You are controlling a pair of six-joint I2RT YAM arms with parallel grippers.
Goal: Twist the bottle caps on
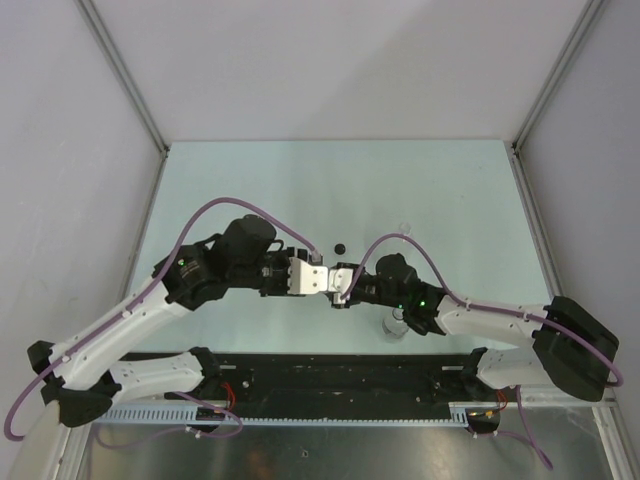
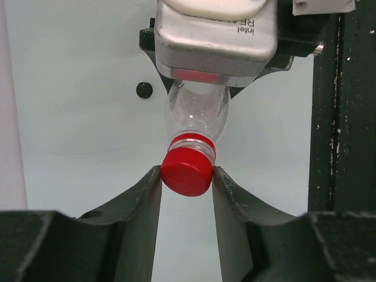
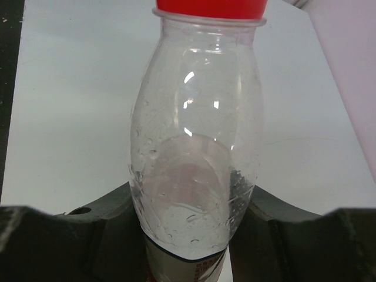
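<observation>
My two grippers meet over the table's middle in the top view, left gripper (image 1: 310, 275) beside right gripper (image 1: 340, 280). In the left wrist view a red cap (image 2: 187, 170) sits on the neck of a clear bottle (image 2: 197, 106), with my left gripper's fingertips (image 2: 187, 173) shut on the cap. In the right wrist view the bottle (image 3: 194, 106) stands upright between the fingertips of my right gripper, which is shut on its body. The red cap (image 3: 210, 7) is at its top; whether it is threaded tight I cannot tell.
A clear item stands on the table at the right, partly under the right arm, with another clear item (image 1: 404, 228) farther back. A small black dot (image 1: 340, 249) marks the table (image 1: 230, 170). The back of the table is clear.
</observation>
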